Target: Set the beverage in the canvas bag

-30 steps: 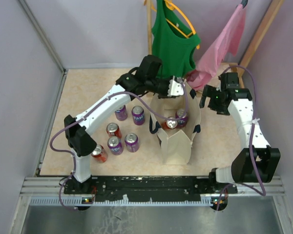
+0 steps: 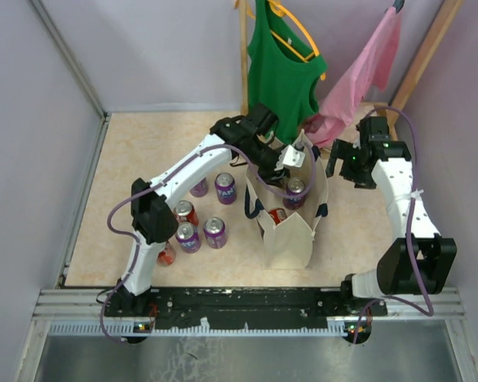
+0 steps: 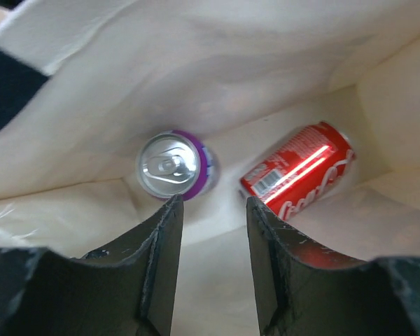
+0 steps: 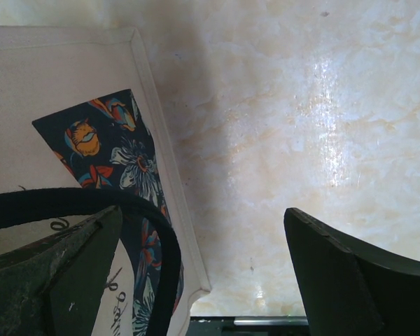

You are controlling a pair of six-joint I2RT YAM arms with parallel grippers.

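Observation:
The cream canvas bag (image 2: 288,248) stands upright, its mouth facing up. Inside it, the left wrist view shows a purple can (image 3: 173,166) on its base and a red can (image 3: 299,168) lying on its side, the two apart. My left gripper is over the bag's opening, its fingers parted and nothing held between them. To the right of the bag hangs my right gripper, wide open and empty. In its view appear the bag's patterned outer side (image 4: 136,161) and a dark strap (image 4: 77,201).
Several cans stand on the table left of the bag, among them a purple can (image 2: 215,232) and a red can (image 2: 186,212). My left arm reaches above them. A green garment (image 2: 283,76) and a pink garment (image 2: 357,76) hang behind. Tabletop right of the bag is clear.
The red can in the bag has gone from showing its silver top to lying on its side. My left arm has shifted right and its gripper has moved toward the bag's front. The right arm is unmoved.

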